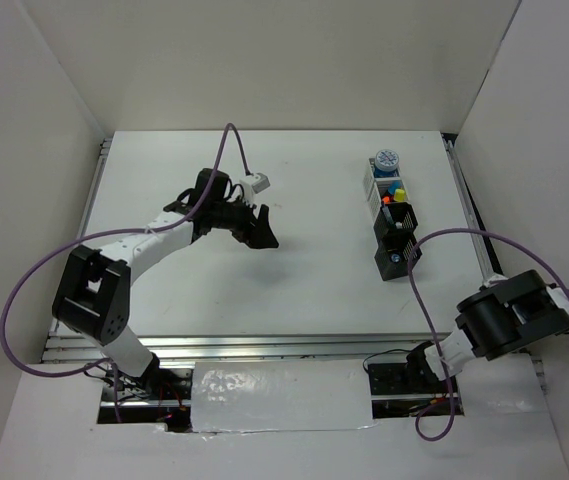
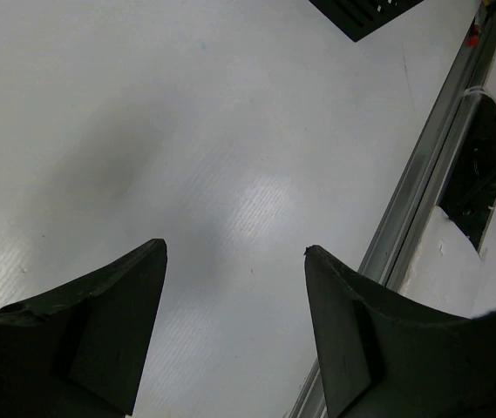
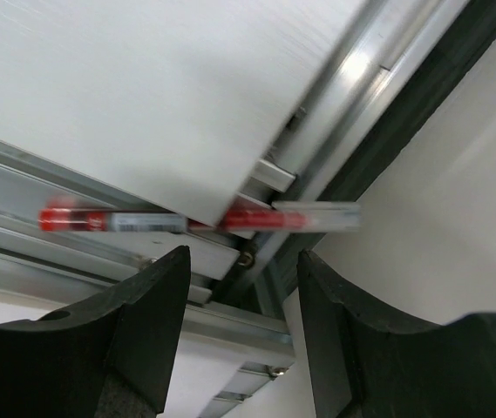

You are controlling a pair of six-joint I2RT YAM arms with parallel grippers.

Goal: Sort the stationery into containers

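A red and white pen (image 3: 147, 222) with a clear end shows blurred in the right wrist view, slanting across the table corner just beyond my right fingertips. I cannot tell whether it touches the table. My right gripper stands open, nothing between its fingers; in the top view its arm reaches out past the table's front right corner. My left gripper is open and empty over bare table at left centre. On the right half stand the containers: a black mesh holder (image 1: 392, 263) in front and a white holder (image 1: 370, 190) behind, with small coloured items in them.
A blue-white round item (image 1: 387, 160) sits at the back of the containers. Metal rails (image 1: 264, 345) run along the table's front edge, and a wall rises close on the right. The white table (image 1: 304, 290) is bare in the middle.
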